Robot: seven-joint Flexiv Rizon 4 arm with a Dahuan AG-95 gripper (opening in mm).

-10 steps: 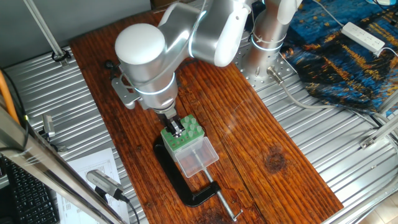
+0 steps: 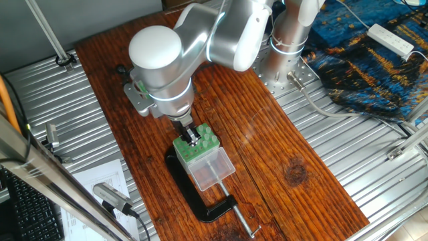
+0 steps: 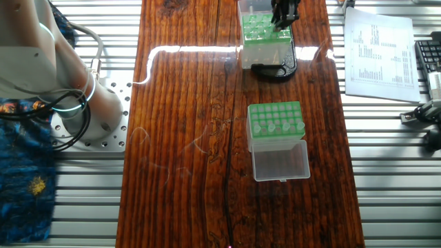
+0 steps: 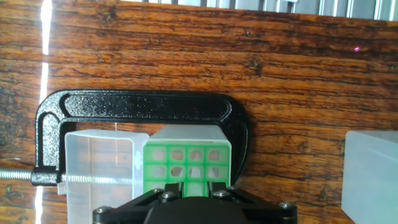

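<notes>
A green tube rack in a clear box (image 2: 208, 138) stands on the wooden table, its clear lid (image 2: 214, 171) folded open. Several pale tubes fill part of the rack in exterior view 2. My gripper (image 2: 192, 139) points down at this rack, its tips close over the top. In the wrist view the two dark fingers (image 4: 215, 189) stand a little apart across the rack's green grid (image 4: 186, 155). Whether a tube is between them is hidden by the gripper body. A second green rack (image 3: 275, 113) has a row of several tubes along its lid side.
A black C-clamp (image 2: 188, 191) lies around the first box, its screw bar (image 2: 242, 221) reaching past the lid. The second box's open lid (image 3: 281, 162) lies flat on the table. Bare wood (image 3: 186, 131) is clear toward the robot base.
The arm and gripper have shifted very slightly to the right in exterior view 1, staying over the same rack. The rack, lid and clamp have not moved.
</notes>
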